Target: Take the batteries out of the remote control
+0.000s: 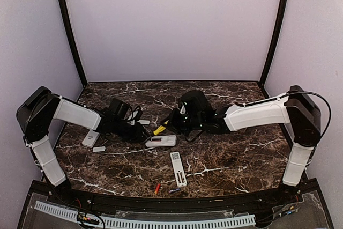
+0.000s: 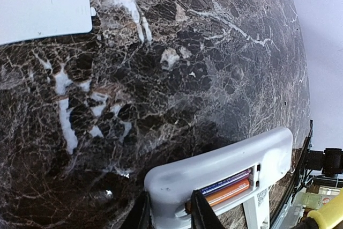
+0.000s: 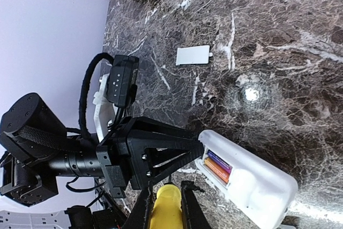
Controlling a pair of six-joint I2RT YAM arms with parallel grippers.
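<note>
A white remote control (image 2: 185, 165) has its battery compartment uncovered. Inside lie a purple-blue battery (image 3: 220, 161) and an orange battery (image 3: 216, 170), side by side. My left gripper is shut on the end of this remote. In my right gripper, shut, is a yellow tool (image 3: 168, 194); the top view places the tool (image 1: 159, 130) just above the remote's far edge, close to the compartment. Whether its tip touches anything is hard to make out.
Another white remote (image 1: 179, 170) lies in front, with a red battery (image 1: 157, 188) and a blue battery (image 1: 175, 190) near the table's front edge. A third remote (image 1: 91, 138) rests at left. Loose white covers (image 1: 99, 149) lie about. The right side is clear.
</note>
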